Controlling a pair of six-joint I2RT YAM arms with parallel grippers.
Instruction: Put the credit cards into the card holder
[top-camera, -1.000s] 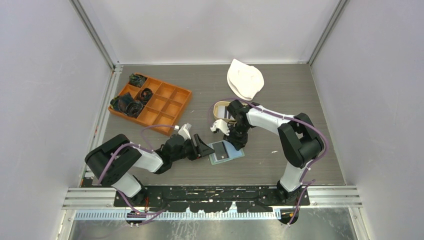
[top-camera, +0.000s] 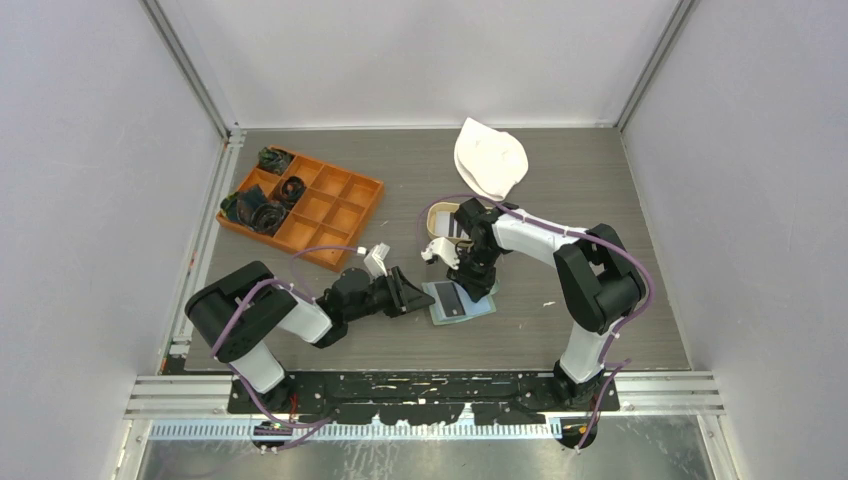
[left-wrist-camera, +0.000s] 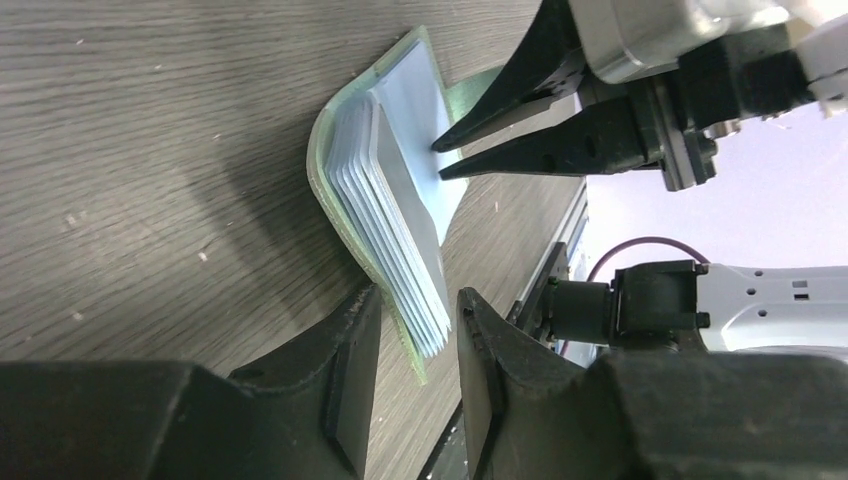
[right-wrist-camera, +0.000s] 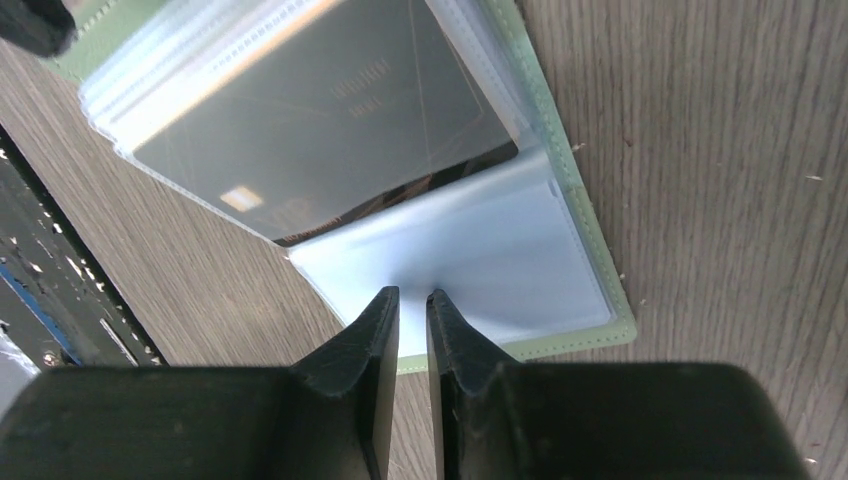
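The card holder (top-camera: 477, 306), pale green with clear bluish sleeves, lies open on the table between my grippers. A dark grey card (right-wrist-camera: 330, 120) sits in its sleeve stack, with a blue-white sleeve page (right-wrist-camera: 470, 260) beside it. In the left wrist view the sleeve stack (left-wrist-camera: 375, 215) fans at one edge. My left gripper is part open at the holder's near end, which shows between its fingers without being clamped. My right gripper is closed to a narrow gap, its tips at the blue-white page; whether they pinch the sleeve is unclear.
Behind the right gripper, a shallow tan tray (top-camera: 441, 210) holds white and dark cards, partly hidden by the arm. A white cloth (top-camera: 490, 158) lies at the back. The orange compartment box (top-camera: 318, 208) stands back left. Table space at the right is mostly free.
The card holder has shifted slightly right, and the left gripper has moved a little the same way. The right gripper stays nearly where it was.
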